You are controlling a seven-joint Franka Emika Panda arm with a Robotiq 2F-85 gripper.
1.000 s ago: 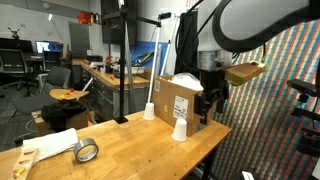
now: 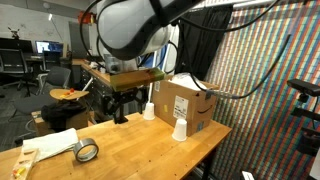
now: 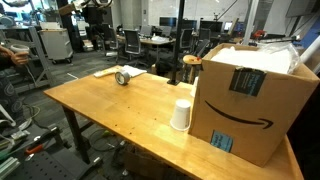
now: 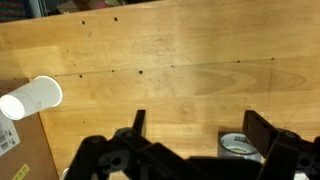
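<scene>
My gripper hangs above the wooden table [image 2: 140,146], its two dark fingers spread wide with bare wood between them. A silver-grey roll of tape [image 4: 238,146] shows beside the right finger in the wrist view; the same roll [image 2: 86,150] rests on the table's left part in exterior view 1. Two white cups stand on the table near the cardboard box: a nearer cup [image 2: 180,130] and a farther cup [image 2: 149,111]. In the wrist view one white cup [image 4: 30,98] appears at the left edge, apart from the fingers.
The large cardboard box [image 3: 245,115] with white plastic on top occupies one end of the table. A white cloth [image 2: 50,144] and a flat light-coloured item [image 2: 24,162] lie near the other end. The table's middle is clear.
In exterior view 1 the arm has swung leftward, from beside the box to over the middle of the table. The cups, tape roll and box have stayed in place.
</scene>
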